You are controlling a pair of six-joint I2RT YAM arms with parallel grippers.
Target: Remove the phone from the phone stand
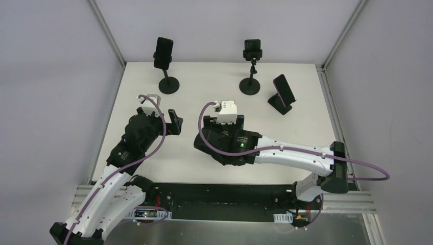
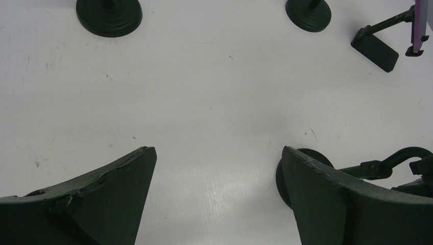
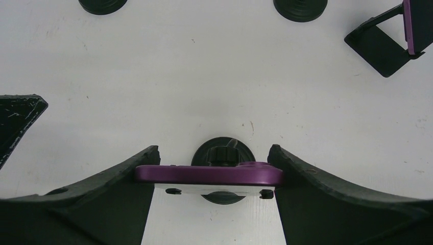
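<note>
In the right wrist view a purple-edged phone [image 3: 209, 174] sits edge-on between the fingertips of my right gripper, which touch or nearly touch its ends; whether they grip is unclear. Beneath it is a round stand base [image 3: 222, 198]. From above, my right arm [image 1: 230, 143] covers this stand. My left gripper is open and empty at the left of the table [image 1: 194, 87], with part of a stand [image 2: 373, 168] beyond its right finger.
A phone on a stand [image 1: 163, 53] is at the back left, a smaller device on a stand [image 1: 252, 48] at back centre, and a purple-edged phone on a folding stand [image 1: 283, 91] at the right.
</note>
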